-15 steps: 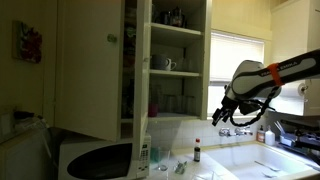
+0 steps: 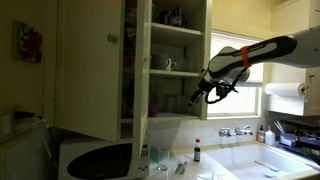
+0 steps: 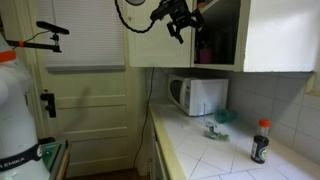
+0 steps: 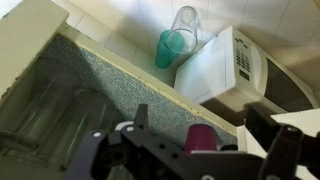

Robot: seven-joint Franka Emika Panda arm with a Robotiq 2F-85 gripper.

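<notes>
My gripper (image 2: 197,100) hangs in front of the open cabinet's lower shelf, at the right side of the opening. In the wrist view the gripper is open, and I see nothing held between its fingers. Clear glasses (image 4: 42,105) lie at the left of that view, on the speckled shelf (image 4: 130,92). A maroon cup (image 4: 200,137) shows at the shelf's lower part, partly hidden by the gripper. Down on the counter are a teal cup (image 4: 170,48) and a clear glass (image 4: 186,18). From the other side, the gripper (image 3: 188,37) appears high, beside the cabinet.
A white microwave (image 3: 198,93) stands on the tiled counter (image 3: 205,150). A dark bottle with a red cap (image 3: 261,142) stands near the counter's right. An open cabinet door stands to the left of the shelves. The sink (image 2: 250,160) lies to the right.
The arm has moved left and upward, bringing my gripper from above the sink side closer to the cabinet's lower shelf. The objects on the shelves and counter look unmoved.
</notes>
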